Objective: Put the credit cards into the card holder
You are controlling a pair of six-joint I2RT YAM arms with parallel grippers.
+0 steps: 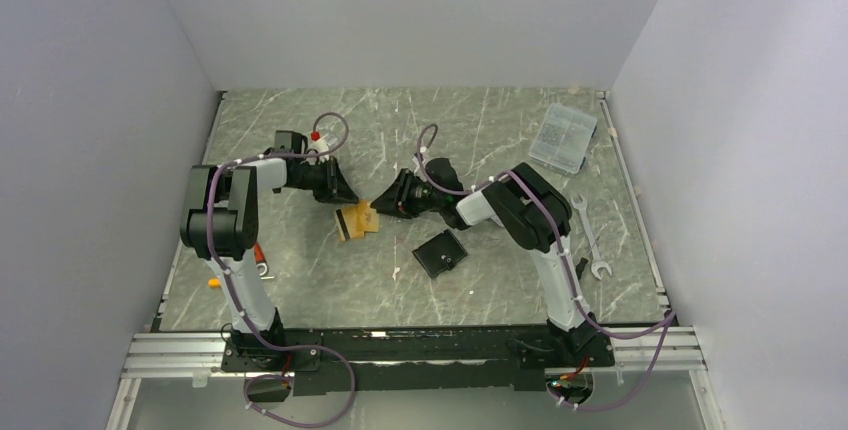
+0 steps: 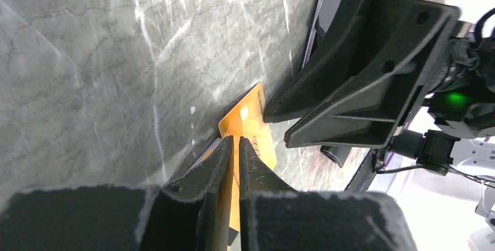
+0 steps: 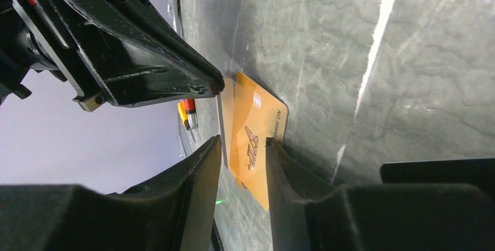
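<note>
Overlapping orange credit cards (image 1: 357, 221) rest on the marble table between my grippers; one shows a dark stripe in the top view. My left gripper is shut at the top card's end (image 2: 255, 124); that card lies on the other card. My right gripper stands part open beside the cards (image 3: 257, 119), its fingertips over or near the top card's edge, with nothing clearly held. The black card holder (image 1: 439, 252) lies in front of my right gripper.
A clear plastic box (image 1: 563, 138) and a wrench (image 1: 588, 233) are at the right. Tools with red and yellow handles (image 1: 216, 281) lie by the left arm. The table's back middle and front middle are mostly free.
</note>
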